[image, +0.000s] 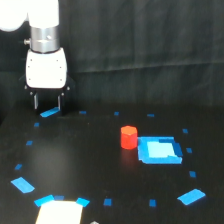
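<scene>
A white robot gripper (47, 100) hangs at the upper left, fingers pointing down and apart, with nothing visible between them. To its right and lower stands a red block (129, 137) on the black table. Right of the block sits a blue-edged tray or mat (159, 151) with a pale inner area, apart from the block.
Blue tape strips (191, 196) and several small blue marks are scattered over the dark table. A pale, cream square object (60, 212) is cut off at the bottom edge. A dark curtain backs the scene.
</scene>
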